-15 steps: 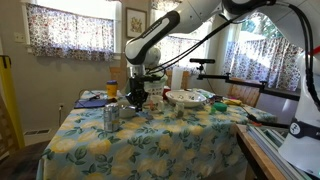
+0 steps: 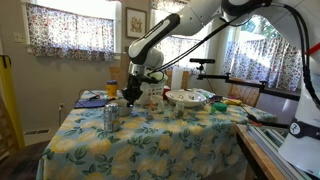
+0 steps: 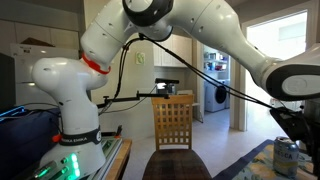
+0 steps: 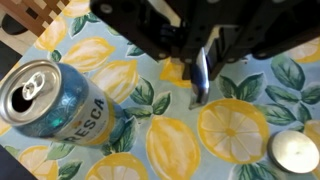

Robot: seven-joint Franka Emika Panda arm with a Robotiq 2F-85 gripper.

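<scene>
My gripper is shut on a thin, shiny, blue-grey object (image 4: 201,84), whose lower end sticks out below the dark fingers. What it is cannot be made out, and its upper part is hidden. Below it lies the lemon-patterned tablecloth (image 4: 172,148). Left of the gripper in the wrist view stands an opened blue can (image 4: 62,100). In the first exterior view the gripper (image 2: 130,96) hangs over the table's far part, behind and right of the can (image 2: 111,117). The second exterior view shows the can (image 3: 286,157) at lower right, beside the partly cut-off gripper.
A small round silvery item (image 4: 295,151) lies on the cloth at the right. A large white bowl (image 2: 186,97) and several small things stand farther right on the table. The table's near part (image 2: 130,155) is clear.
The gripper and forearm have shifted slightly left in the first exterior view. The can stands where it was.
</scene>
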